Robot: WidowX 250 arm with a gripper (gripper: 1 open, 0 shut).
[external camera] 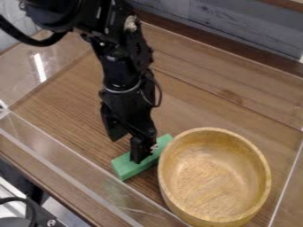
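My black gripper (133, 140) reaches down over a green block (126, 167), with its fingers open and the lower fingertip at or just above the block's top. The block lies flat on the wooden surface, angled toward the upper right, partly hidden by the fingers. Whether the fingertips touch it I cannot tell. A round, light wooden bowl (213, 177) sits just right of the block, very close to its upper end.
The wooden tabletop (213, 84) is clear behind and left of my arm. Clear raised edging (59, 147) runs along the front left, and a grey panelled wall (225, 27) stands at the back.
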